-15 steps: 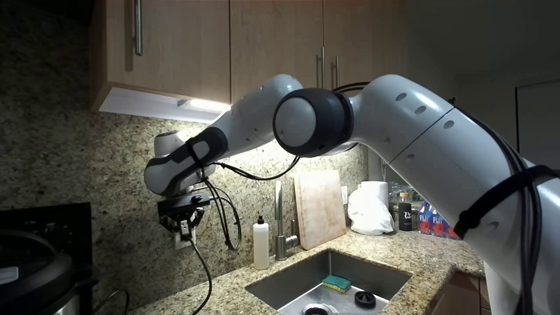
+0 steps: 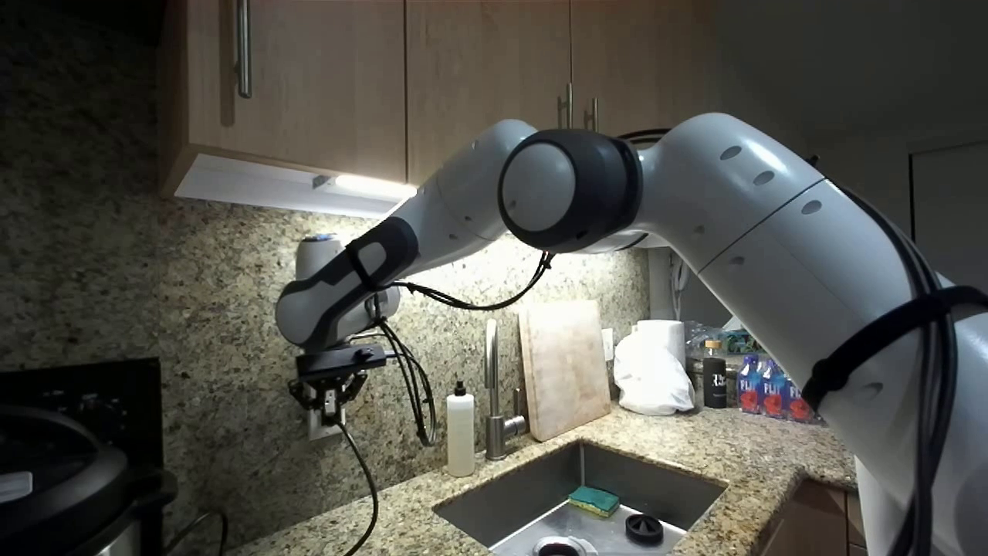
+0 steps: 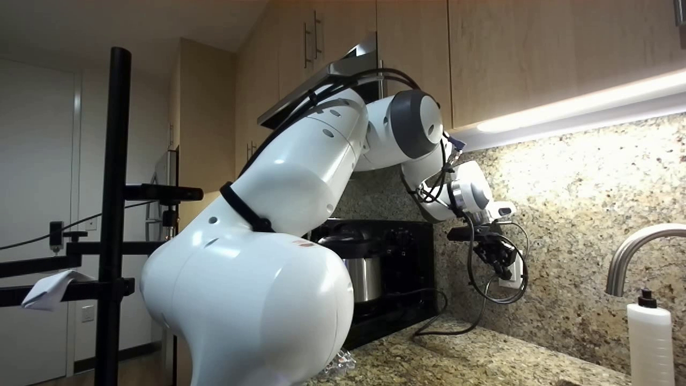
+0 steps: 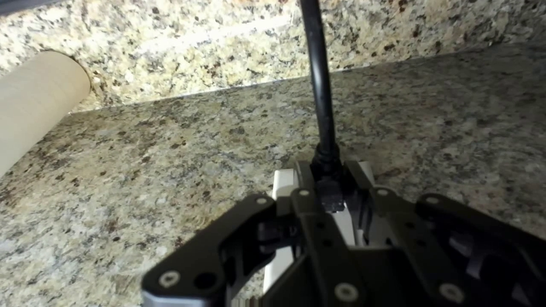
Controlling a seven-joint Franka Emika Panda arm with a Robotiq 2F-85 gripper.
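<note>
A black plug (image 4: pixel 327 163) with a thick black cord (image 4: pixel 318 76) sits between the fingers of my gripper, which is shut on it. Right behind the fingers in the wrist view is a white outlet plate (image 4: pixel 277 268), partly covered by them. Exterior view 1 has the gripper (image 2: pixel 330 394) close in front of the wall outlet (image 2: pixel 319 429), with the cord (image 2: pixel 366 472) hanging to the counter. From the other side, the gripper (image 3: pixel 505 267) also appears at the outlet (image 3: pixel 515 275). Whether the plug's prongs are inside the sockets is hidden.
A dark pressure cooker (image 2: pixel 57 482) stands left of the outlet. To the right are a white bottle (image 2: pixel 460 434), the faucet (image 2: pixel 493 398) and the sink (image 2: pixel 585 463). Upper cabinets (image 2: pixel 296 83) hang above the arm. Loose cable loops (image 3: pixel 472 276) dangle beside the wrist.
In exterior view 1 the wrist and gripper have shifted slightly right, with the elbow a little higher. The cord has moved along, its plug still in the gripper.
</note>
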